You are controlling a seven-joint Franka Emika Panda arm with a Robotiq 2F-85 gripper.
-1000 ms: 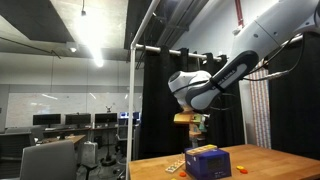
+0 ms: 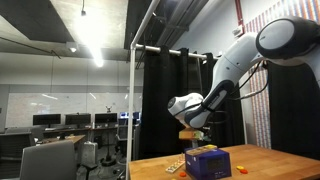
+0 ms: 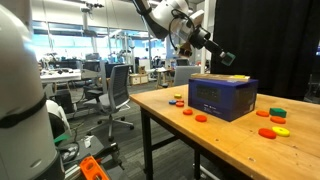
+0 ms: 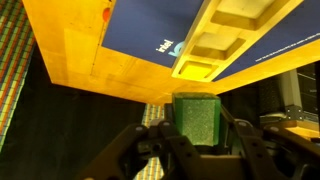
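Observation:
A green block point(image 4: 197, 118) is pinched between the dark fingers of my gripper in the wrist view. Beneath it lies a blue Intel box point(image 4: 150, 27) with a pale wooden slotted tray point(image 4: 222, 42) on top. One slot near the tray's end holds a yellow piece point(image 4: 199, 71). In exterior view 2, the block point(image 3: 227, 58) hangs clear above the box point(image 3: 223, 97), over its right part. Exterior view 1 has the gripper point(image 2: 190, 134) just above the box point(image 2: 208, 164), its fingers too small to make out.
Red discs point(image 3: 201, 119), a yellow disc point(image 3: 281, 131) and a green piece point(image 3: 277, 112) lie on the wooden table point(image 3: 190, 141) around the box. A small board point(image 2: 172, 167) sits left of the box. The table's near edge is largely bare.
The arm has come down in exterior view 1, bringing the gripper closer to the top of the box and slightly to the right. Box and table pieces look unmoved.

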